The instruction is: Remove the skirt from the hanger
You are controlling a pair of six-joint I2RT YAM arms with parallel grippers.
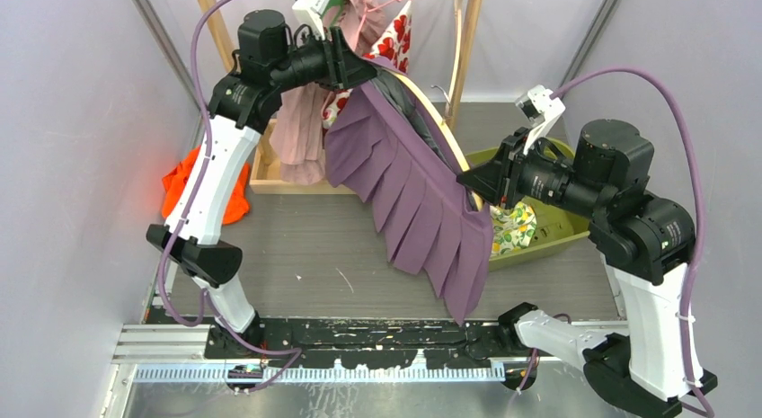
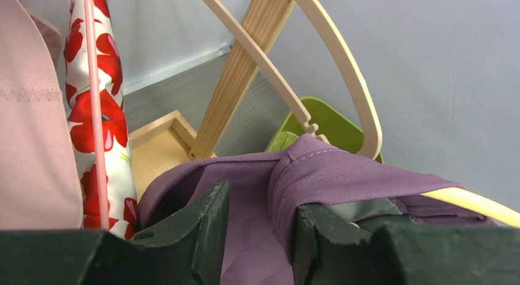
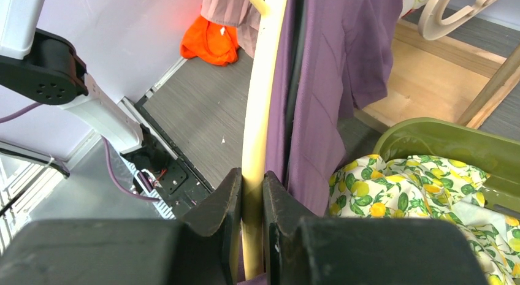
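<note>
The purple skirt (image 1: 413, 202) hangs stretched between my two grippers on a pale yellow hanger (image 3: 260, 101). In the top view my left gripper (image 1: 359, 72) is up at the left end of the waistband; in the left wrist view it is shut on the skirt's folded waistband (image 2: 325, 174). My right gripper (image 1: 485, 184) is at the lower end; in the right wrist view its fingers stand against both sides of the yellow hanger, with purple cloth beneath.
A wooden rack (image 2: 248, 64) holds pink and red-flowered garments at the back, above a wooden tray (image 3: 447, 83). A green bin (image 3: 460, 150) with lemon-print cloth sits right; orange cloth (image 1: 207, 184) lies left.
</note>
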